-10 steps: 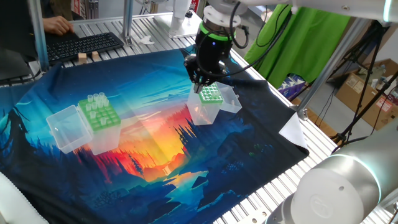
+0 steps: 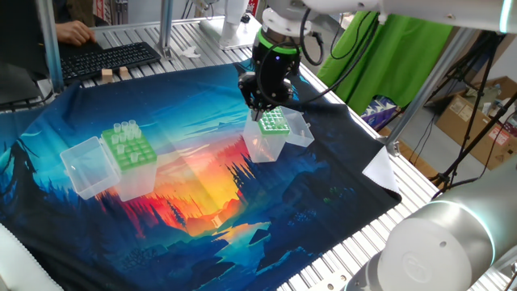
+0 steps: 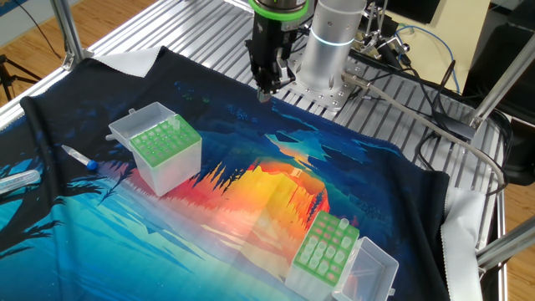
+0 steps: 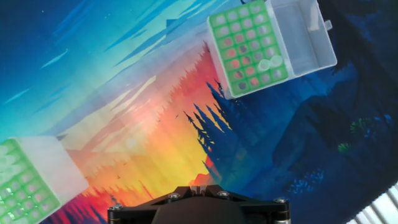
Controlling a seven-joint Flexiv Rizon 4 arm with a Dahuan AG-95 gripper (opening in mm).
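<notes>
Two translucent boxes with green racks stand on the printed cloth, their lids folded open. One rack (image 2: 130,149) bears several clear tubes standing up at one end; it shows at the lower right of exterior view 2 as a green rack (image 3: 324,245). The other rack (image 3: 166,140) looks mostly empty, with a clear tube (image 4: 270,63) near one edge in the wrist view. My gripper (image 3: 265,95) hangs above the cloth, pointing down, apart from both boxes. Its fingertips (image 4: 198,190) sit close together at the bottom of the wrist view, with nothing visible between them.
A blue-capped pen (image 3: 79,157) lies on the cloth beyond the mostly empty box. The cloth (image 2: 206,198) between the boxes is clear. A keyboard (image 2: 111,60) and a person's hand (image 2: 74,32) are at the back left. Open lids jut out beside both boxes.
The arm and its hanging cable have shifted slightly. Both boxes and the tubes stay where they were.
</notes>
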